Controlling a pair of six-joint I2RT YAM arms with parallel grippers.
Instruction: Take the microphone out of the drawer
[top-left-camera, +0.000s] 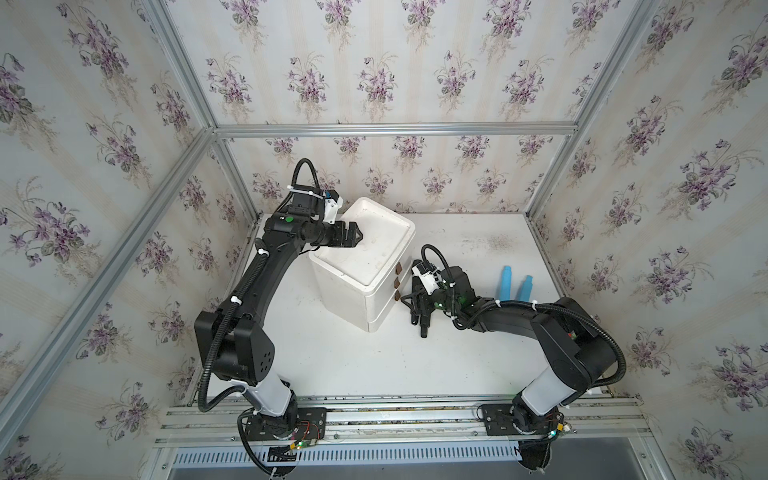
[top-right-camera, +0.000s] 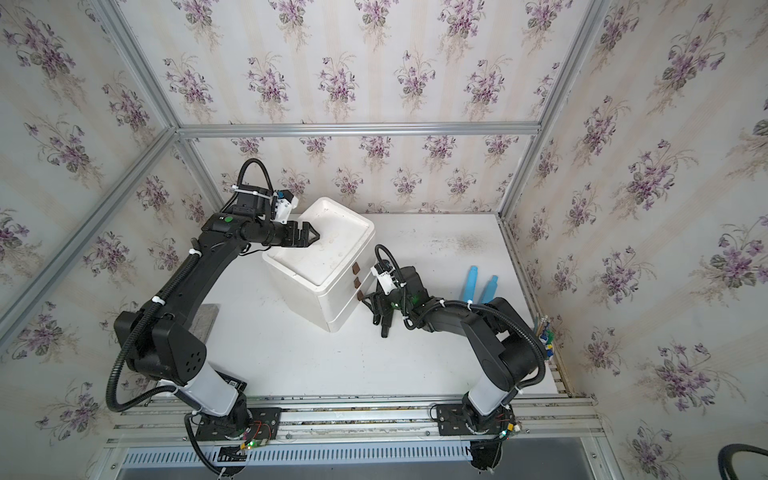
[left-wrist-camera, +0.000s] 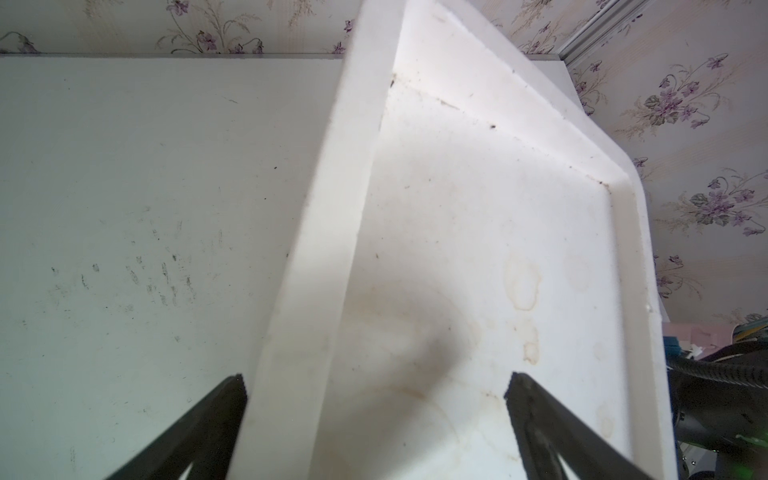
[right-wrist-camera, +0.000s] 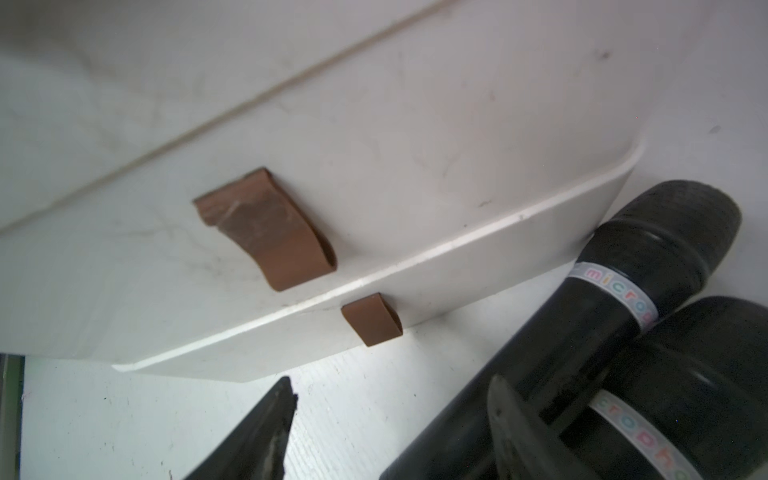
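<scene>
My left gripper (top-left-camera: 345, 234) is open above the white top tray (top-left-camera: 360, 240) of the drawer unit (top-left-camera: 344, 300), its fingers straddling the tray's rim in the left wrist view. My right gripper stands part open at the drawer fronts, low by the brown tabs (right-wrist-camera: 265, 228). Two black microphones (right-wrist-camera: 616, 296) with labelled bands lie on the table beside the drawer fronts, to the right in the right wrist view, partly hidden by my right arm in the top views. The drawers look closed; their insides are hidden.
Two blue objects (top-left-camera: 505, 284) lie at the right of the table. The back right and front middle of the table are clear. Wallpapered walls and metal frames enclose the table.
</scene>
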